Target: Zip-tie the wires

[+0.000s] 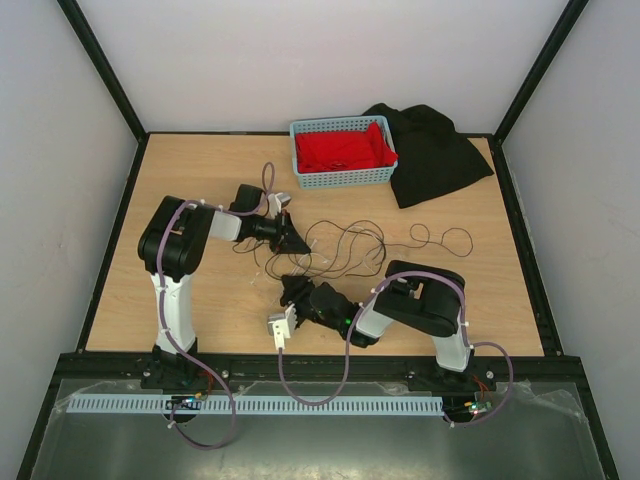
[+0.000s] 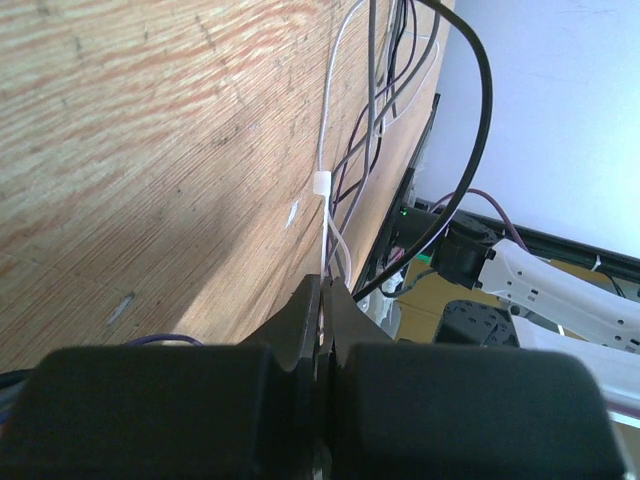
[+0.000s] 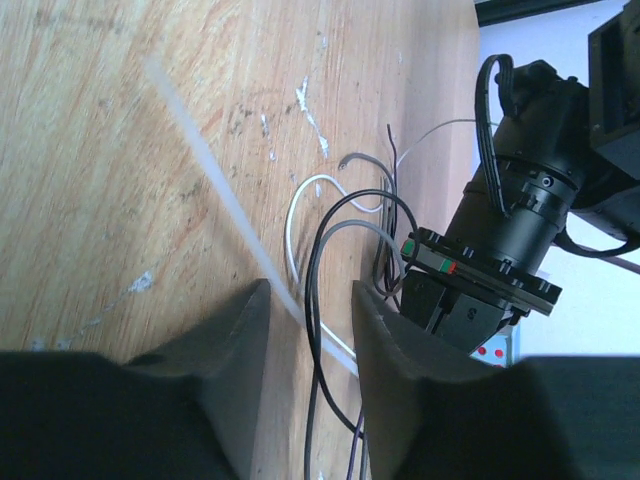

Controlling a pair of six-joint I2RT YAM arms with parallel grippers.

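Thin dark wires [image 1: 378, 238] lie in loose loops across the middle of the table. In the left wrist view, a white zip tie [image 2: 322, 183] shows its small head above my left gripper, whose fingertips are closed on its thin strip; grey and black wires [image 2: 371, 100] run beside it. From the right wrist, a blurred white strip of the tie [image 3: 225, 190] slants down into the gap of my right gripper. Its fingers stand apart, and a black wire [image 3: 312, 290] also passes through the gap. Whether the tie encloses any wires cannot be told.
A light blue basket [image 1: 343, 181] with red cloth [image 1: 345, 150] inside is at the back. Right of it lies a black cloth [image 1: 430, 155]. Bare table [image 1: 230, 310] is free at the front left and the far right.
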